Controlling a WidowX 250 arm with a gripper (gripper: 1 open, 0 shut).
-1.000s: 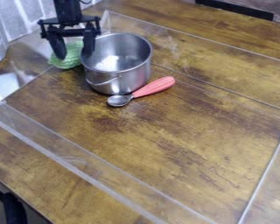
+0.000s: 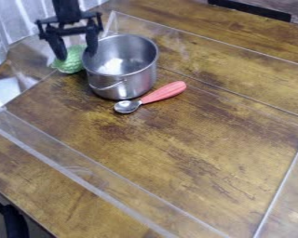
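Note:
A steel pot [image 2: 129, 67] stands on the wooden table in the upper middle-left. A spoon with a pink handle [image 2: 164, 92] lies just in front of it. Behind the pot at the left, a light green object [image 2: 67, 61] lies partly hidden. My black gripper [image 2: 70, 45] hangs above the green object, left of the pot, with its fingers apart; I see nothing held between them.
The wooden table [image 2: 201, 158] is clear to the right and in front. Clear panels border the work area, and a grey crinkled surface is at the left edge. A blue-black object [image 2: 3, 221] sits at the lower left corner.
My gripper has moved slightly to the left, its right finger still at the pot's rim. The spoon looks unmoved, but the pot has shifted slightly to the left.

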